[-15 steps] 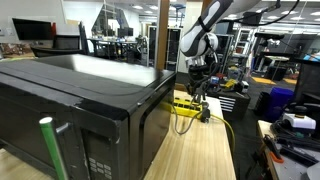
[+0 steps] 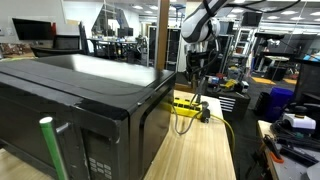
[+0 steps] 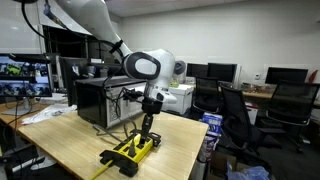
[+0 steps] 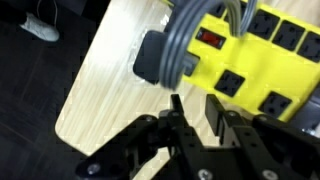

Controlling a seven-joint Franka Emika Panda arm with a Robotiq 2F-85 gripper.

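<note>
A yellow power strip point(image 4: 258, 55) with rows of black outlets lies on the wooden table, filling the upper right of the wrist view. One black plug point(image 4: 150, 55) sits at its near edge. My gripper hovers over the table, its fingers apart with wood showing between them. Beside the left fingertip, a blurred grey cable point(image 4: 172, 72) loops up across the strip. The fingers do not grip any of that cable. From the side, the gripper point(image 3: 148, 128) is just above the power strip point(image 3: 126, 156).
A large black box-shaped appliance point(image 2: 90, 95) stands on the table point(image 2: 195, 150), filling the left of exterior view 1. Bare wood lies in front of the strip. A thin yellow cord point(image 2: 229, 128) runs off beyond the table edge.
My gripper has risen a little above the power strip and shifted slightly. The strip and the black appliance stay where they were.
</note>
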